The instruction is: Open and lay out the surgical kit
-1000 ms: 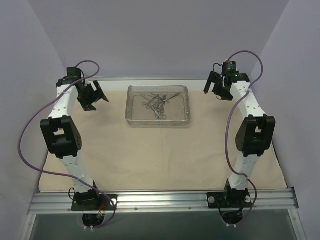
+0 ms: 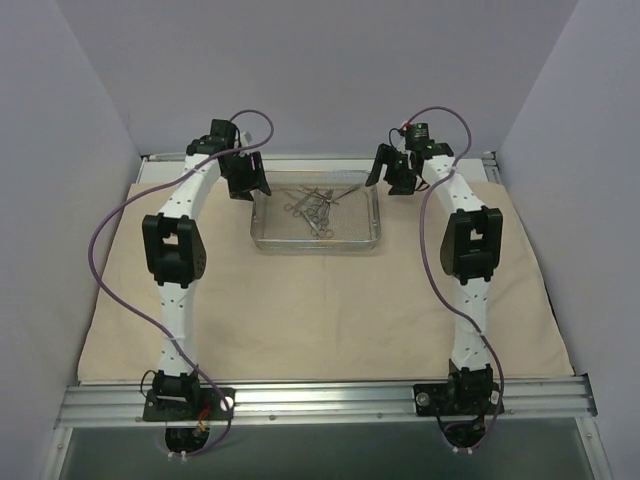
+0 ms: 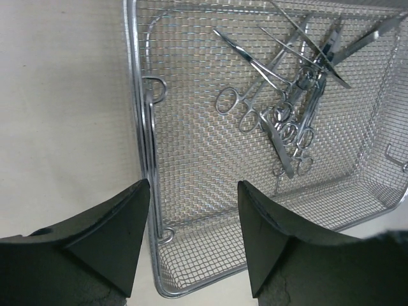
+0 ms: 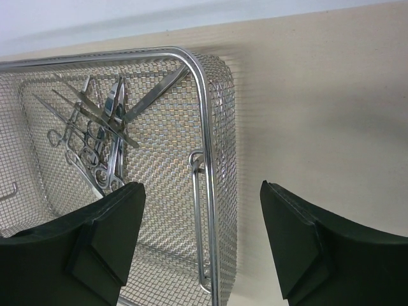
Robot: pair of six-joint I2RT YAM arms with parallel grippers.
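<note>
A wire mesh basket (image 2: 315,245) lies at the back middle of the table, with no lid over it. Inside, a jumbled pile of steel scissors, clamps and other surgical instruments (image 2: 318,210) fills the centre. My left gripper is at the basket's left side; its parted fingers stand on either side of the left rim (image 3: 141,115) with nothing gripped. At the right side, my right gripper likewise has its fingers apart, astride the right rim (image 4: 209,134). A folded wire handle (image 4: 197,210) lies along the inside of that wall, and another handle (image 3: 152,134) along the left one.
Beige cloth (image 2: 320,320) covers the table, bare in front of the basket and to both sides. A metal rail (image 2: 320,391) runs along the front, and grey walls (image 2: 310,70) close in the back and sides.
Both arms have swung inward to the basket's sides, the left one rightward and the right one leftward. The gaps between their fingers look narrower. Basket and instruments have stayed in place.
</note>
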